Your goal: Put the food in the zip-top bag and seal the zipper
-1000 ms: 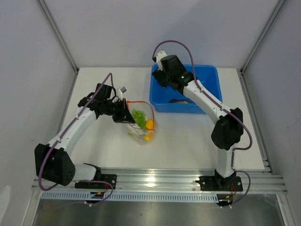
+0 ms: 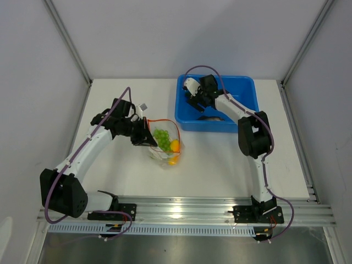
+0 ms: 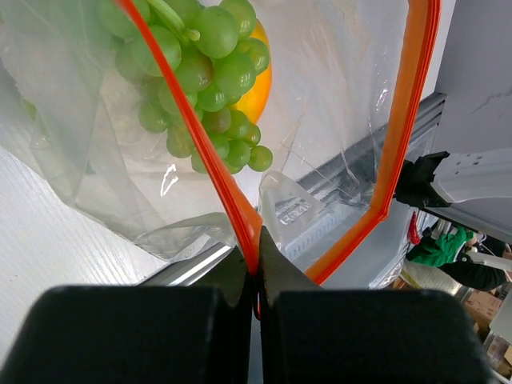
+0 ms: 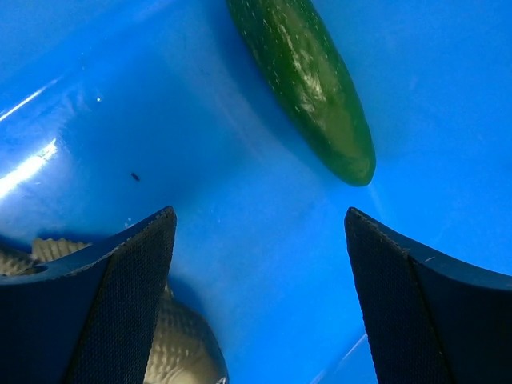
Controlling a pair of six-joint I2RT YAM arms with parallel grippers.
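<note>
The zip bag stands open with green grapes and a yellow-orange item inside. My left gripper is shut on the bag's orange zipper edge, holding it up. My right gripper is down inside the blue bin, fingers apart with nothing between them. In the right wrist view a green cucumber lies above the fingertips, and a brown textured item lies at the lower left, partly behind a finger.
The blue bin fills the back right of the white table. The table is clear at front centre and along the left side beside my left arm.
My right arm has lowered into the blue bin and shifted slightly right. The left arm and bag are nearly unchanged.
</note>
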